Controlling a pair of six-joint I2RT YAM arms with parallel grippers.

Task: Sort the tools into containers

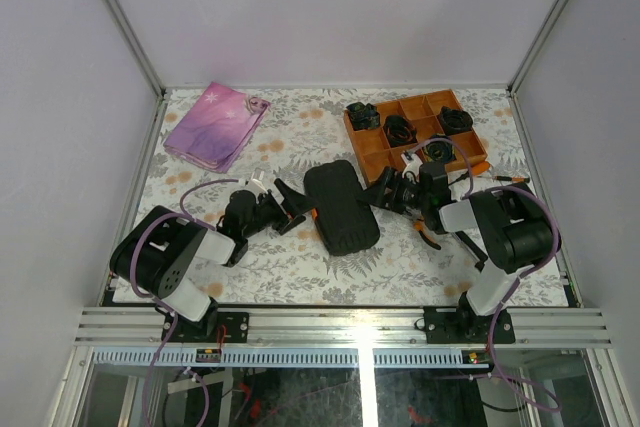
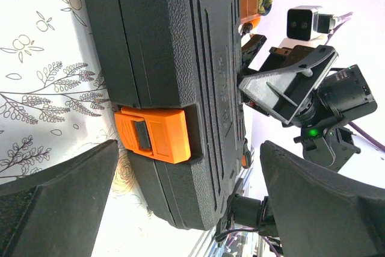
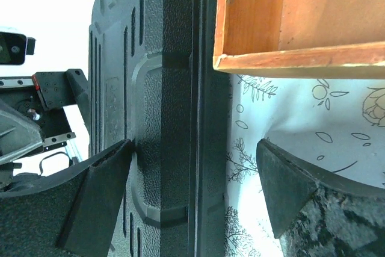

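A black hard tool case (image 1: pixel 340 209) lies in the middle of the table between my two grippers. In the left wrist view its orange latch (image 2: pixel 157 135) faces the open fingers. My left gripper (image 1: pixel 300 211) is at the case's left side, its fingers (image 2: pixel 66 200) spread to either side of the latch. Against the opposite side stands my right gripper (image 1: pixel 374 193), also open. One of its fingers (image 3: pixel 99 191) overlaps the case's top face in the right wrist view, and the other is over the table; whether it touches the case, I cannot tell.
A wooden compartment box (image 1: pixel 412 112) holding several dark bundles stands close behind the right gripper. Orange-handled pliers (image 1: pixel 428 235) and other tools lie partly under the right arm. A purple folded cloth (image 1: pixel 217 127) is at back left. Front left table is free.
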